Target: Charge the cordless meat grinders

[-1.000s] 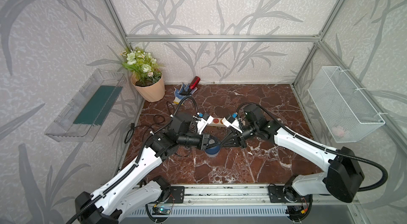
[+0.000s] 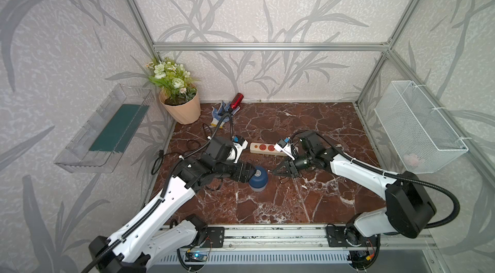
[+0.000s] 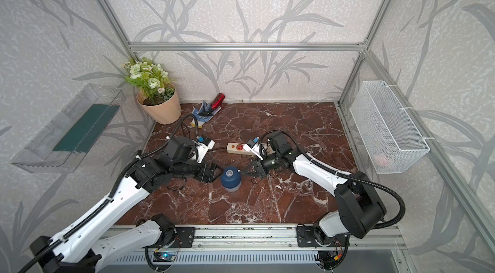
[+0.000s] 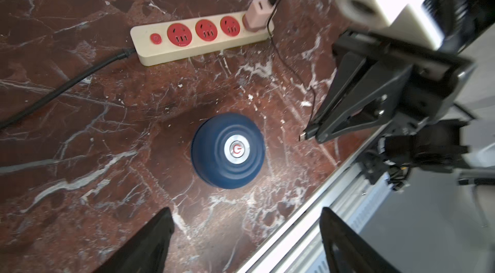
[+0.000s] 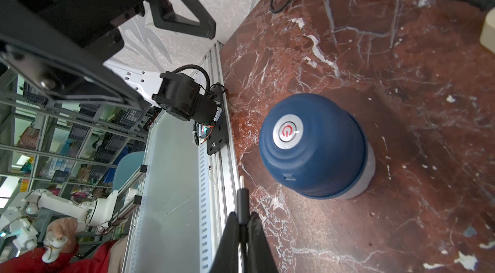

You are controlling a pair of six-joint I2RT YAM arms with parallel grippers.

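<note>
The blue meat grinder [image 4: 232,151], with its power button on top, stands upright on the marble table between my two arms. My right gripper is shut on the black plug [image 5: 242,200] of the charging cable, whose metal tip points out past the fingers. From there the thin cable [image 4: 288,66] runs to the pink charger [image 4: 258,13] on the power strip [image 4: 193,39]. The plug is beside the grinder, apart from it. My left gripper is open with nothing between its fingers, close to the grinder's left side in the top left view.
A flower pot [image 2: 183,110] stands at the back left, near a red-handled item [image 2: 236,100] on a blue cloth. Wire baskets [image 2: 422,128] hang at both sides. Clear table lies at the back right and in front.
My left gripper has drawn back to the left, away from the right gripper, and its fingers have spread. The grinder's top is now uncovered. The right gripper has shifted only slightly.
</note>
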